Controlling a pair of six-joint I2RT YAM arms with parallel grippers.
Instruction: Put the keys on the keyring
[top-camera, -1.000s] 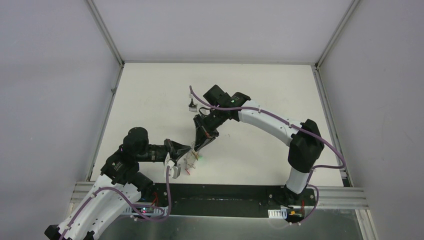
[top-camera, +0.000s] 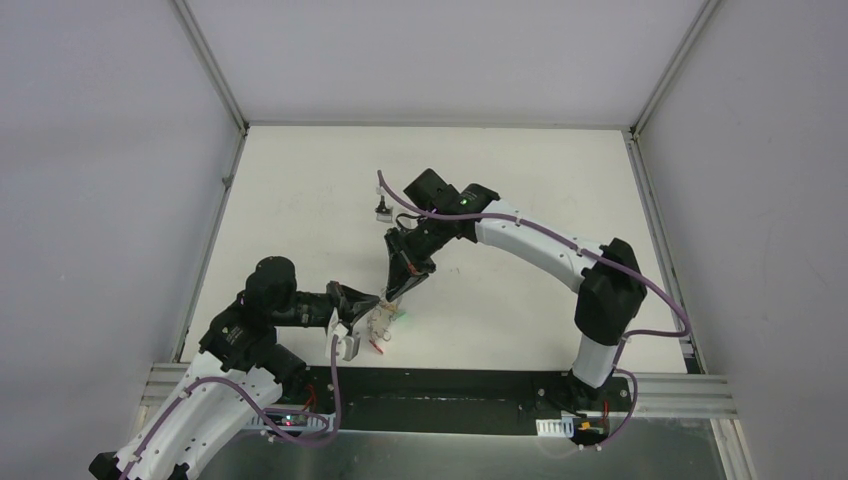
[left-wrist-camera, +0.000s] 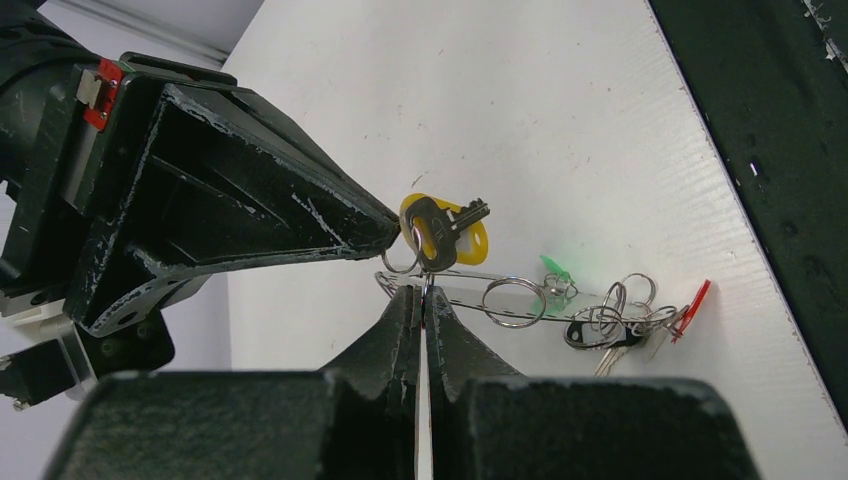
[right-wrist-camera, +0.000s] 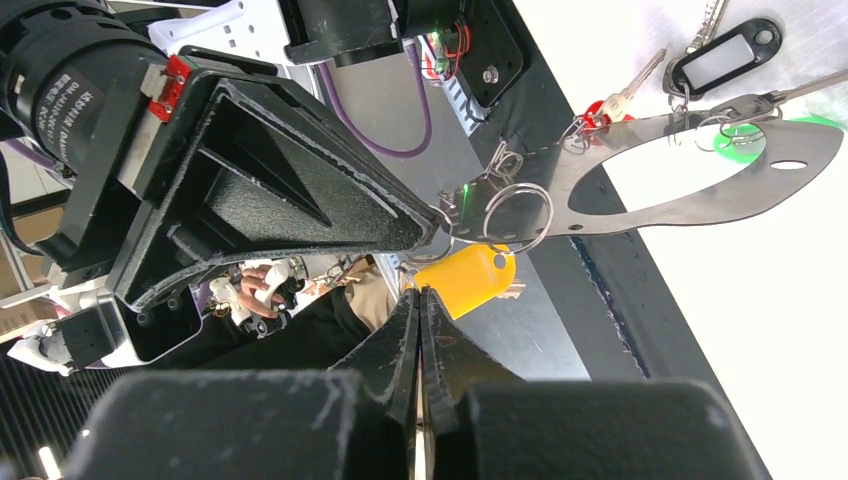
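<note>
My left gripper is shut at the near end of the keyring, a flat metal holder seen almost edge-on in the left wrist view. A loose ring (right-wrist-camera: 519, 216) and several keys hang along it. Right beside it, my right gripper is shut, with a thin ring (left-wrist-camera: 403, 263) at its tips. From there hang a yellow tag (right-wrist-camera: 470, 281) and a dark-headed key (left-wrist-camera: 442, 232). These lie close against the holder's end; whether that ring passes through the holder cannot be told. In the top view the tips nearly meet.
Farther along the holder are a black tag (right-wrist-camera: 727, 55), a green tag (right-wrist-camera: 738, 145) and a red tag (left-wrist-camera: 692, 308). The white table (top-camera: 520, 310) is otherwise bare, and its dark front edge (top-camera: 450, 385) runs close by.
Both arms have barely shifted. The hanging end of the keyring with the red tag sits slightly lower in the top view than before.
</note>
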